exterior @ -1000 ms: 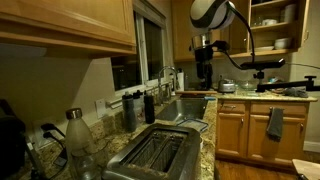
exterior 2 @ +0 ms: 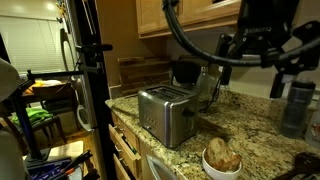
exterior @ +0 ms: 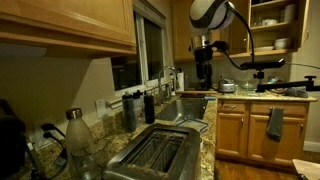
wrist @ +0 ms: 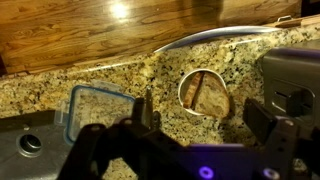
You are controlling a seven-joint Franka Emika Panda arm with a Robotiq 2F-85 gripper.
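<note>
My gripper stands open in the wrist view, its dark fingers [wrist: 147, 108] spread wide with nothing between them. Below and slightly beyond the gap sits a white bowl [wrist: 184, 91] on the granite counter [wrist: 130, 77]. Pieces of bread [wrist: 211, 97] fill it, one showing a brown crust. In exterior view 2 the same bread [exterior 2: 222, 155] rises over the bowl's rim, and the dark arm [exterior 2: 225, 45] crosses above the counter. A silver toaster [exterior 2: 168, 113] stands left of the bowl there. From exterior view 1 the gripper [exterior: 204, 75] hangs well above the counter.
A clear plastic container [wrist: 95, 108] lies beside the sink [wrist: 30, 145] in the wrist view. Wooden floor [wrist: 90, 35] borders the counter edge. A metal bottle [exterior: 76, 135] stands near the wall, left of the toaster [exterior: 160, 150].
</note>
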